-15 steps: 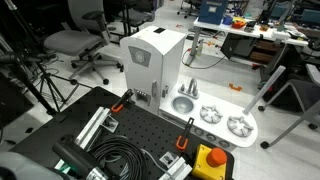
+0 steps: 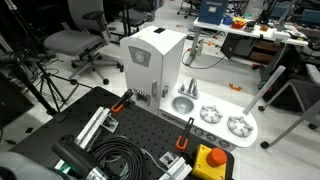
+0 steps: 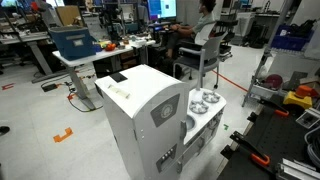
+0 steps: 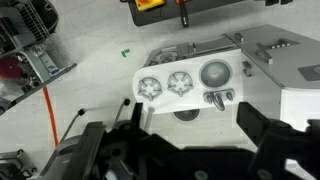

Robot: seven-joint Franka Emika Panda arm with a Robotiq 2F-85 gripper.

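A white toy kitchen counter (image 2: 205, 122) stands beyond the black table, with a grey sink basin (image 2: 183, 104) and two burners, one of them the right burner (image 2: 240, 126). Beside it rises a tall white toy fridge (image 3: 145, 120), its door closed. Looking down in the wrist view, I see the sink basin (image 4: 215, 73), the faucet (image 4: 216, 98) and a burner (image 4: 180, 82). My gripper is open over the counter's edge, its dark fingers wide apart with nothing visible between them. Neither exterior view clearly shows the gripper.
On the black table (image 2: 140, 125) are coiled black cables (image 2: 118, 155), orange-handled clamps and a yellow box with a red button (image 2: 216, 157). Office chairs and a desk stand farther back. Pale floor (image 3: 70, 140) lies open around the kitchen.
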